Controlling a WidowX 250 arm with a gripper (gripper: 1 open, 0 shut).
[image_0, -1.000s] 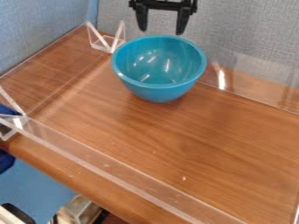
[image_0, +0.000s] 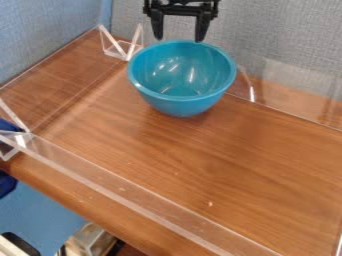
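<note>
A glossy teal bowl (image_0: 183, 90) stands on the wooden tabletop (image_0: 214, 180), toward the back centre, and looks empty inside. My black gripper (image_0: 179, 36) hangs above the bowl at the top of the camera view, its two fingers apart and pointing down, with nothing seen between them.
Clear plastic rails edge the table, with clear brackets (image_0: 120, 46) at the back left and left side. A grey padded wall stands behind. The front and right of the tabletop are clear. A blue floor shows at lower left.
The gripper has shifted slightly in the air above the bowl. The bowl has not visibly moved.
</note>
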